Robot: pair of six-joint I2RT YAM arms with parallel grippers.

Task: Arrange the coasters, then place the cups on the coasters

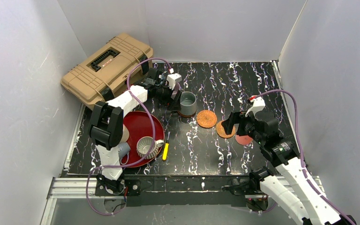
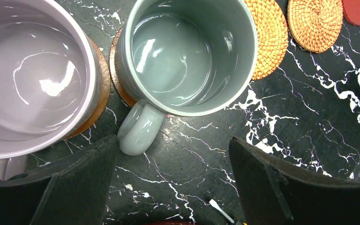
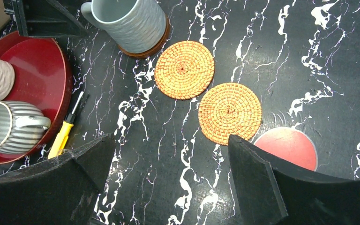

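A grey-green cup stands on a brown coaster at the back centre. A pale lilac cup sits on another brown coaster to its left. My left gripper hangs open over them, the grey-green cup's handle between and just beyond its fingertips. Two woven orange coasters and a pink coaster lie in a row to the right. My right gripper stands open above these coasters, with nothing between its fingers.
A red tray holding several cups is at front left, beside a yellow screwdriver. A tan case fills the back left. The marble table is clear at back right and front centre.
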